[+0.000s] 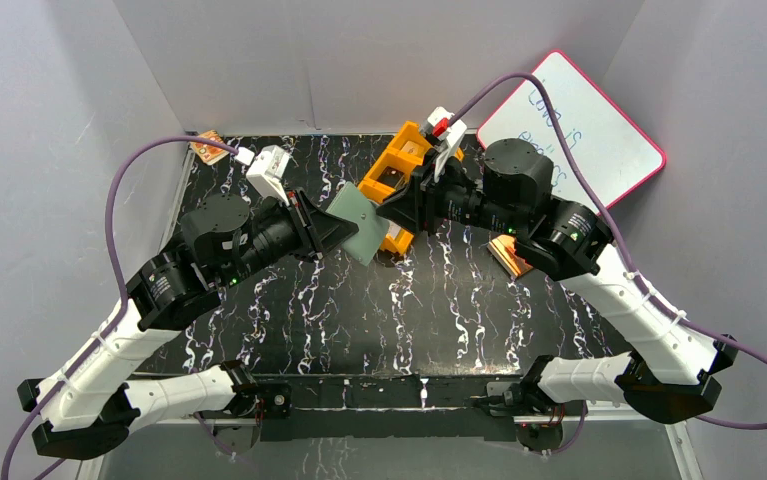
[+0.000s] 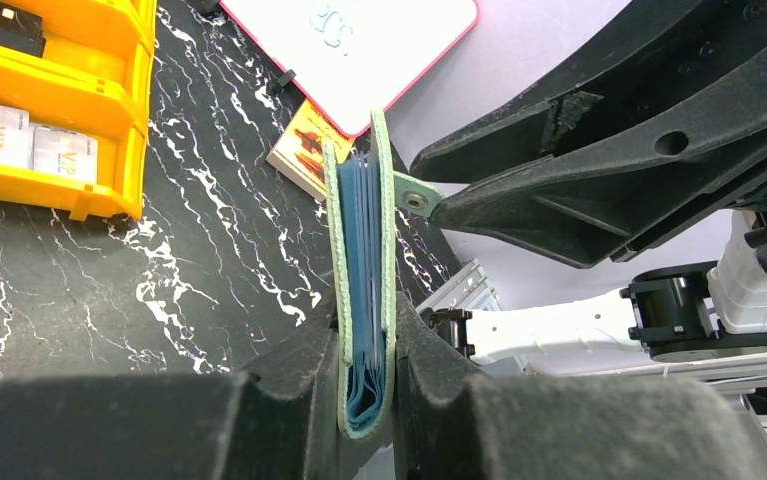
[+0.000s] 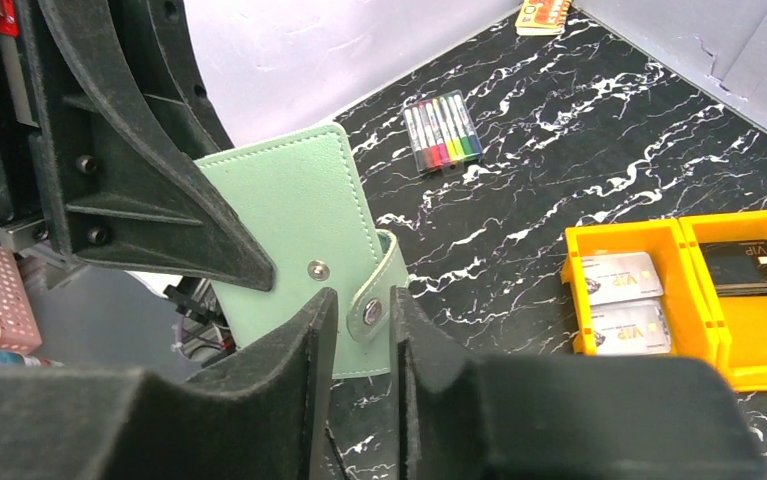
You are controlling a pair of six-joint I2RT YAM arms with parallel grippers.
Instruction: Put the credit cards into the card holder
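Note:
The pale green card holder (image 3: 289, 190) is held up off the table, with my left gripper shut on it. Seen end-on in the left wrist view, its blue inner sleeves show between two covers. A snap strap (image 2: 417, 196) sticks out from one side, unfastened. Right at that strap stands my right gripper, its fingers a little apart, not closed on the strap. White VIP cards (image 3: 624, 278) lie in one compartment of the yellow box (image 3: 704, 290), and black VIP cards (image 3: 742, 266) lie in another.
A case of coloured markers (image 3: 442, 131) lies on the dark marbled table (image 1: 399, 320). At the right are an orange-covered book (image 1: 510, 256) and a whiteboard (image 1: 589, 130) against the wall. The table's front middle is bare.

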